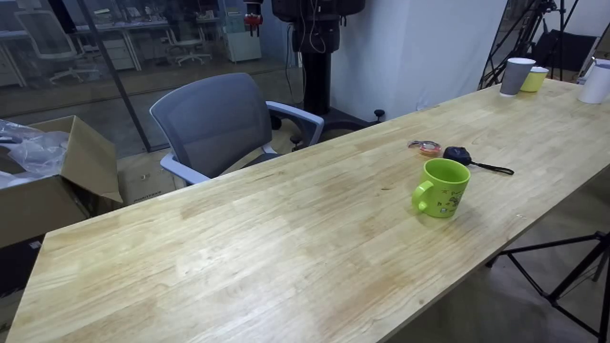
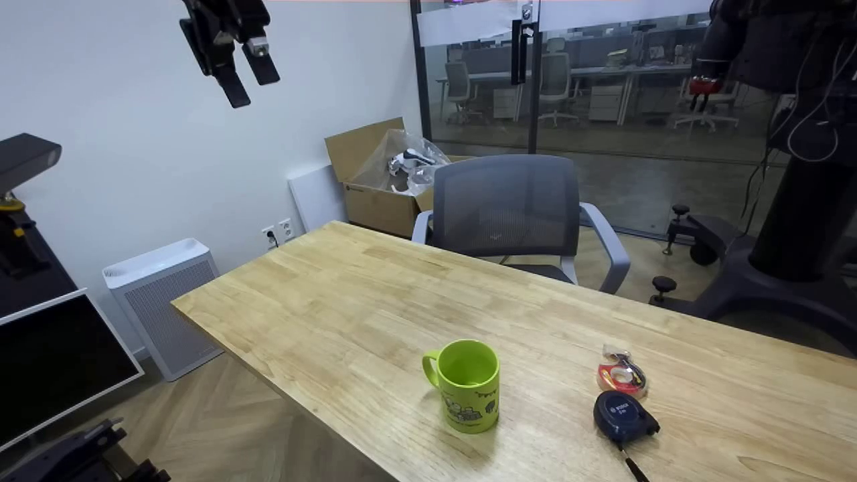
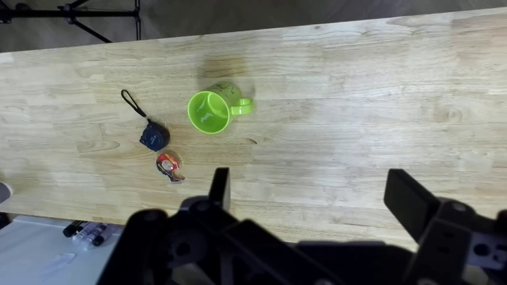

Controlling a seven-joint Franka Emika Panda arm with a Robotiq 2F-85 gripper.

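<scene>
A green mug (image 1: 443,191) stands upright on the wooden table, its handle facing the table's emptier end. Close by lie a dark blue tape measure (image 2: 623,418) with a black wrist strap and a small red roll of tape (image 2: 622,377) in a clear dispenser. From above, the wrist view shows the mug (image 3: 218,107), tape measure (image 3: 155,136) and tape roll (image 3: 169,166) all left of centre. My gripper is open, with only distant tabletop visible between its fingers. In exterior view 2 the gripper (image 2: 249,84) hangs high above the table.
Cups (image 1: 516,77) stand at the table's far end. A grey chair (image 2: 506,209) is drawn up along one long side, beside an open cardboard box (image 2: 377,205). The tabletop (image 1: 217,268) on the mug's handle side is bare.
</scene>
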